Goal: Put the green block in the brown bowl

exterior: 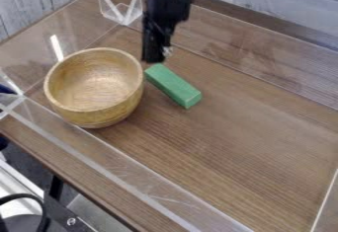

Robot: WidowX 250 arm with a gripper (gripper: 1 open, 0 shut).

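The green block (173, 87) lies flat on the wooden table, a short way right of the brown bowl (95, 117) and apart from it. The bowl stands upright, and its visible inside is empty. My dark gripper (153, 52), blurred, is beyond the block toward the back, pointing down. A gap shows between its tips and the block in this view. Blur hides how far apart the fingers stand.
At the back left stands a clear, wire-like object (121, 6). A black cable (30, 198) and other gear crowd the lower left corner. The table (244, 122) is bare to the right and front.
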